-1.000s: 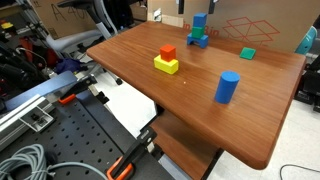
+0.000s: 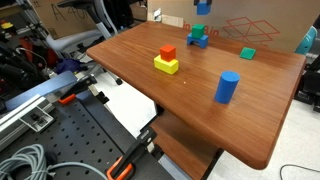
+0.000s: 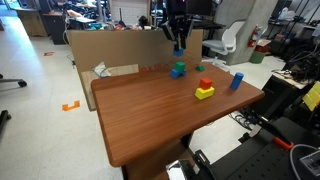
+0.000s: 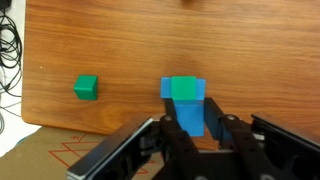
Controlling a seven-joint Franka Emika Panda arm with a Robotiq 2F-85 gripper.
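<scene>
A blue block (image 2: pixel 203 7) hangs in the air, with a gap between it and the stack below. My gripper is shut on this blue block (image 4: pixel 190 124), seen from above in the wrist view. Underneath stands a green block (image 2: pixel 198 30) on top of a blue base (image 2: pixel 197 42). In exterior view 2 the held block appears above the green block (image 3: pixel 180 66), near the far side of the table. The fingertips are hard to make out in both exterior views.
A red block (image 2: pixel 168 50) rests on a yellow one (image 2: pixel 166 64) nearer the table's front. A blue cylinder (image 2: pixel 228 87) stands upright to the right. One green piece (image 2: pixel 247 54) lies alone right of the stack. The near left stretch of tabletop (image 3: pixel 135 125) is bare.
The blue block was on top of the green block a second ago. It has risen straight up and off with my gripper, while the green block and blue base stayed put.
</scene>
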